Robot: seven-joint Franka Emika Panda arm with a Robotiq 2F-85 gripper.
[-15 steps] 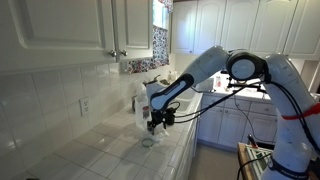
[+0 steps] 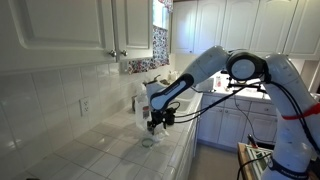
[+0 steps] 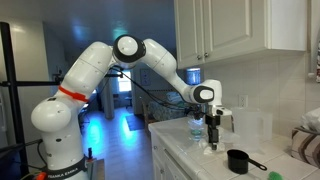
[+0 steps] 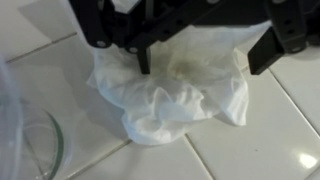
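Observation:
My gripper stands open over a crumpled white cloth or paper (image 4: 165,100), which lies on the white tiled counter (image 4: 255,150). One dark finger (image 4: 143,55) comes down at the left side of the crumpled piece, the other (image 4: 265,52) at its right. The white piece lies below and between them; whether either finger touches it, I cannot tell. In the second exterior view the gripper (image 3: 212,143) points down at the counter, with the white piece (image 3: 211,151) beneath it.
A clear container (image 4: 10,120) stands at the left edge of the wrist view. In the second exterior view, a black pot (image 3: 240,161) and a green item (image 3: 274,175) stand nearby, and a clear bottle (image 3: 196,130) is behind the gripper. Upper cabinets (image 3: 250,25) overhang the counter.

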